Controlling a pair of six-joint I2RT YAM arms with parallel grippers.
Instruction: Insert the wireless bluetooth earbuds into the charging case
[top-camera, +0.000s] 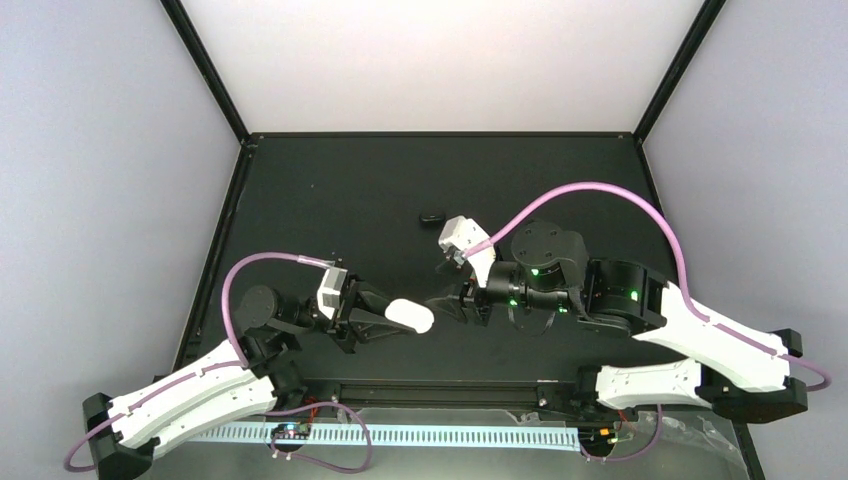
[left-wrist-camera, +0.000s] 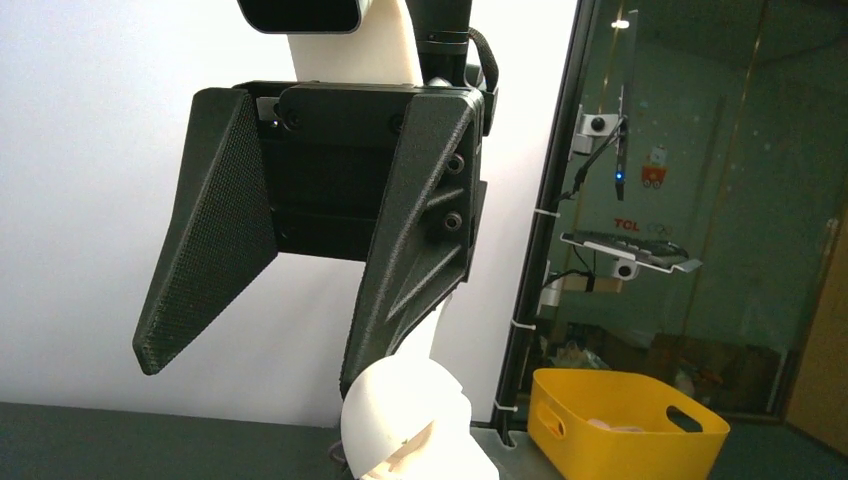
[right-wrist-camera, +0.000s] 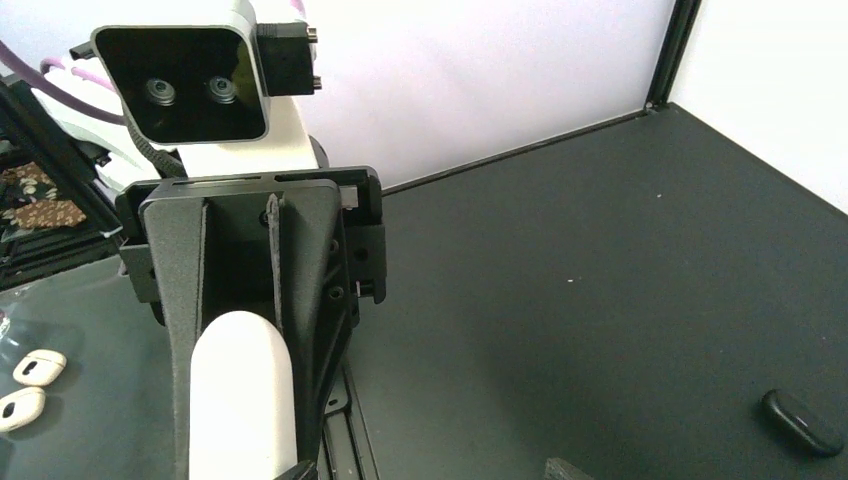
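My left gripper (top-camera: 392, 312) is shut on the white charging case (top-camera: 410, 315), held above the table. In the right wrist view the case's smooth outside (right-wrist-camera: 240, 395) sits between the left fingers. The left wrist view shows its lid (left-wrist-camera: 390, 400) partly down, with a gap along the rim; any earbuds inside cannot be made out. My right gripper stands part open with nothing between its fingers. One right fingertip (left-wrist-camera: 355, 372) is at the lid, touching or very close. Two white earbud-like pieces (right-wrist-camera: 40, 367) lie on the grey surface at the far left.
A small black oblong object (top-camera: 432, 217) lies on the dark table behind the grippers. The table's back and sides are otherwise clear. Outside the frame stands a yellow basket (left-wrist-camera: 628, 440).
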